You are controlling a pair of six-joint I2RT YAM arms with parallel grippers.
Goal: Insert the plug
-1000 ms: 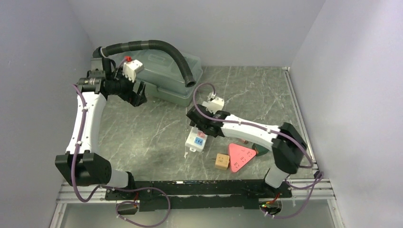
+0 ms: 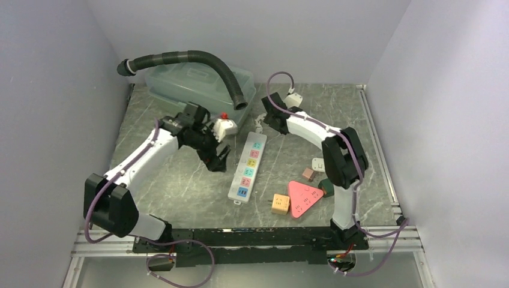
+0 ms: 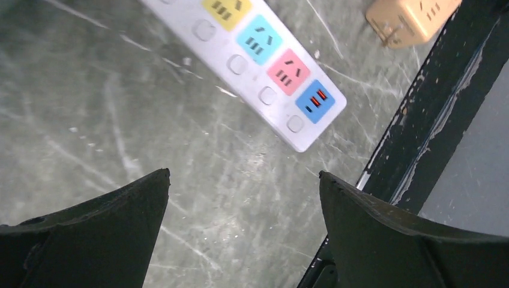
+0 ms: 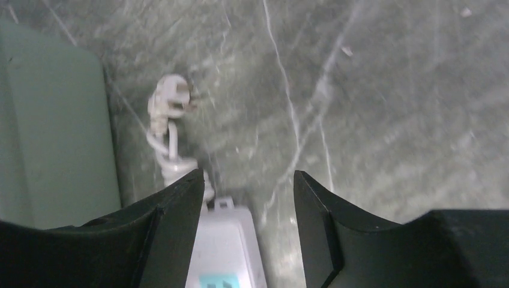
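The white power strip [image 2: 239, 170] with coloured sockets lies flat on the table between the arms. Its blue end shows in the left wrist view, where the strip [image 3: 267, 96] lies beyond my open, empty left gripper. A white plug [image 4: 172, 93] on a short folded cord rests on the table at the strip's far end, its prongs pointing right in the right wrist view. Short of the plug, my right gripper has its fingers apart and nothing between them. From above, the right arm partly covers the area beside the plug.
A lidded translucent box [image 2: 162, 90] stands at the back left, close to the plug, with a black hose [image 2: 207, 58] over it. An orange cube [image 2: 280, 204], pink triangular socket block [image 2: 304, 198] and green block [image 2: 326, 187] sit at front right. The back right is mostly clear.
My left gripper has swung right from near the box to beside the strip. The right gripper has left the strip, moving back and right; the strip, earlier tilted in its grasp, now lies flat.
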